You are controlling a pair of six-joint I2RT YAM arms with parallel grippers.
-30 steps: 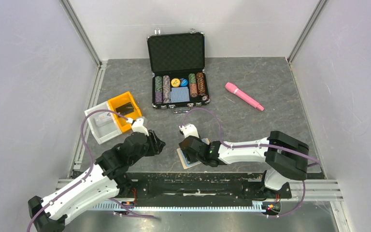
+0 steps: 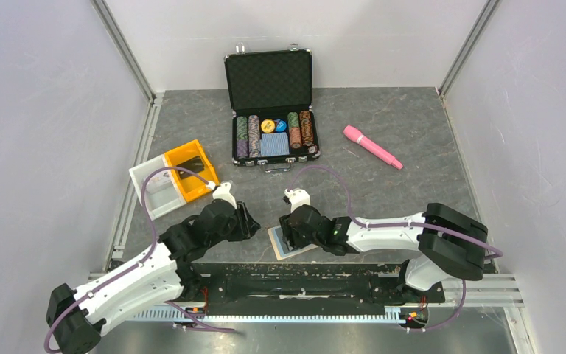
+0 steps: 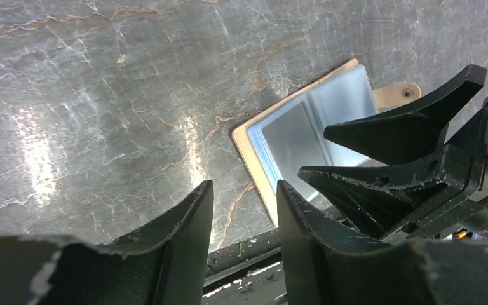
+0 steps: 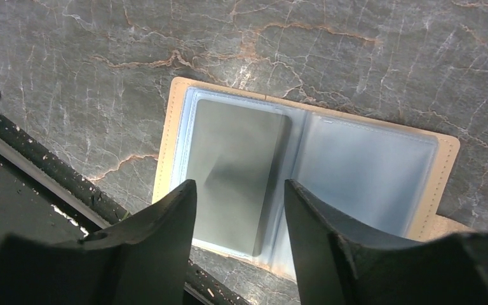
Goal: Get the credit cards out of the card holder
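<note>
The card holder (image 4: 365, 166) lies spread open on the table, with a tan border, clear sleeves and a snap tab (image 3: 399, 94). Its left half in the right wrist view holds a grey card with rounded corners in its sleeve. Over the holder hovers my right gripper, its fingers parted and nothing between them. In the top view that arm hides most of the holder (image 2: 276, 245). To the holder's left stands my left gripper, open and empty.
A yellow and white two-part box (image 2: 163, 193) sits at the left, a dark item in its yellow half. At the back is an open case of poker chips (image 2: 273, 140). A pink stick (image 2: 372, 146) lies at the right. Bare table separates these.
Over the last second my left gripper has shifted right, toward the holder. The right arm has moved slightly to the right above it. Box, case and pink stick stay put.
</note>
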